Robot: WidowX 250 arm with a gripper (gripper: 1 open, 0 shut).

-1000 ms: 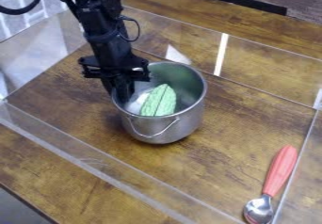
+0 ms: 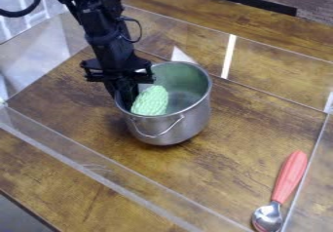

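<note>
A steel pot (image 2: 178, 121) with a wire handle stands on the wooden table. Inside, at its left side, lies a pale green, patterned object (image 2: 151, 101). My gripper (image 2: 127, 91) reaches down at the pot's left rim, its lower end partly inside or against it; the fingertips are hard to make out, so I cannot see whether anything is between them.
A scoop with a red handle (image 2: 289, 177) lies at the right. Clear plastic panels border the work area on the wooden table (image 2: 72, 168). The table's front and right middle are bare.
The green object in the pot has shifted or turned slightly toward the left and shows a different face. My gripper has barely moved.
</note>
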